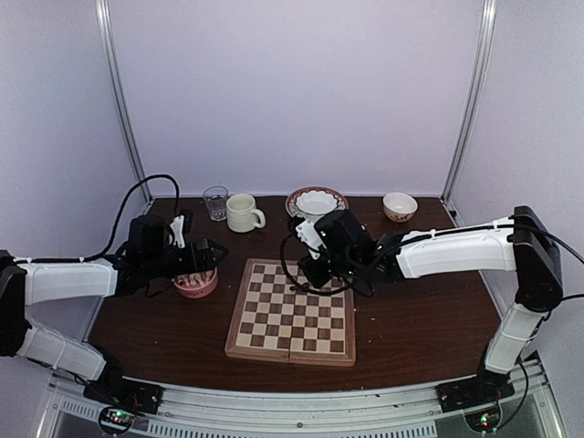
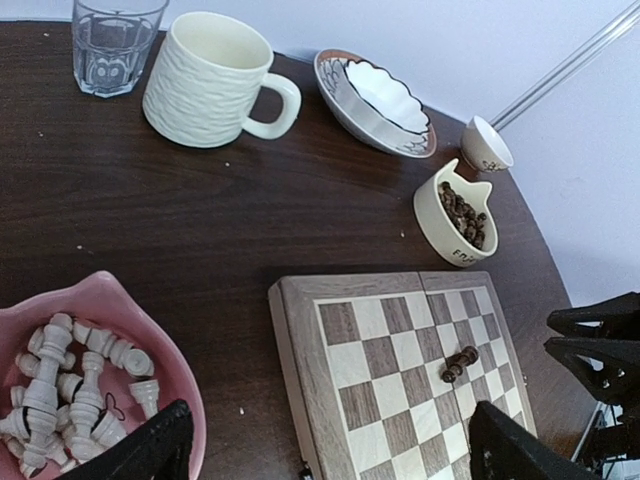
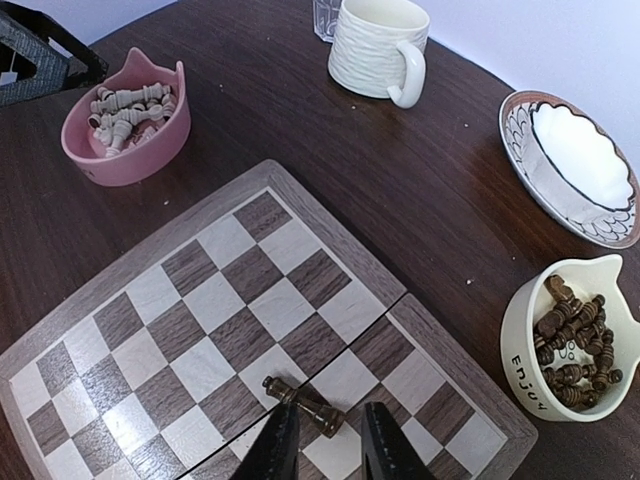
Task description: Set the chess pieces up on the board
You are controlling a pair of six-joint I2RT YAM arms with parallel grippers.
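A dark chess piece [image 3: 306, 407] lies on its side on the chessboard [image 3: 215, 296], across squares close to the fold line. Just above it in the right wrist view, my right gripper stands open with nothing held. The left gripper [image 1: 217, 255] is also open, fingers spread wide and empty, over the pink bowl [image 2: 185, 370]. That bowl holds several white pieces [image 2: 45, 395]. More dark pieces [image 3: 580, 345] fill a cream cat-eared bowl [image 3: 525, 370] beyond the board's far edge; the right arm hides it in the top view.
Toward the back stand a glass [image 1: 215, 203], a cream mug [image 1: 243, 214], a patterned plate [image 3: 520, 155] and a small white bowl [image 1: 400, 206]. The rest of the board is bare. Free table lies to the board's right.
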